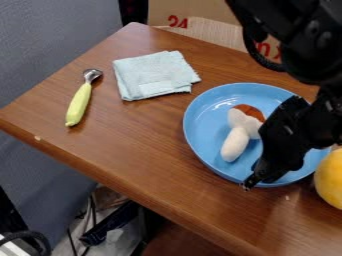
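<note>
A blue plate (pixel 211 111) lies on the wooden table at the right. On it rests a white mushroom-like toy (pixel 235 142) with an orange-brown cap (pixel 249 110). My black gripper (pixel 261 177) reaches down over the right side of the plate, its tip low near the plate's front edge, just right of the white toy. Whether it is open or shut, or holds anything, I cannot tell.
A folded pale cloth (pixel 154 74) and a yellow-handled scoop (pixel 79 103) lie on the left of the table (pixel 134 145). A yellow round object (pixel 330 180) is at the right edge, a cardboard box (pixel 194 12) behind.
</note>
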